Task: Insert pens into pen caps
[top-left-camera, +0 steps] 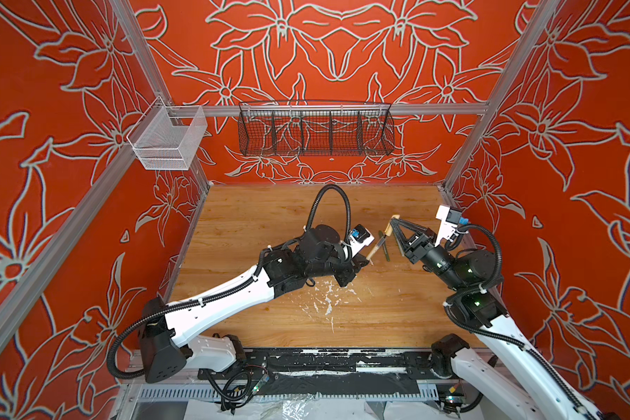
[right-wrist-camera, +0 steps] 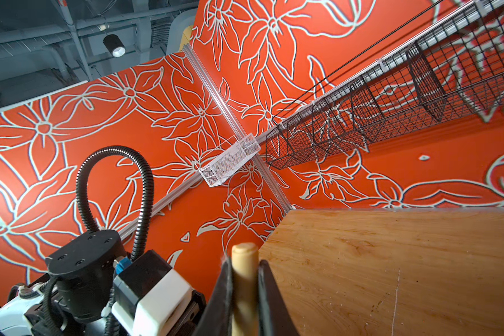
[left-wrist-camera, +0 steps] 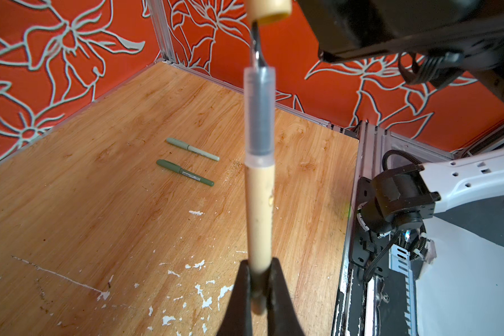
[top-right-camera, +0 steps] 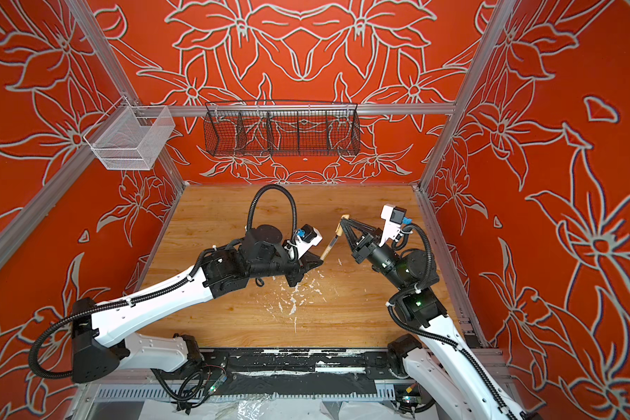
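Observation:
A cream pen (left-wrist-camera: 259, 212) with a clear grip section stands in my left gripper, which is shut on it. Just beyond its tip is a cream cap (left-wrist-camera: 267, 7) in the left wrist view. In the right wrist view my right gripper is shut on that cream piece. The pen and cap line up closely; whether the tip is inside the cap cannot be told. A dark green pen (left-wrist-camera: 184, 172) and a pale green pen (left-wrist-camera: 191, 147) lie on the wooden table below.
A black wire basket (top-left-camera: 315, 129) hangs on the back rail and a white basket (top-left-camera: 162, 143) at the left corner. The table (top-left-camera: 231, 217) is otherwise bare apart from white scuffs.

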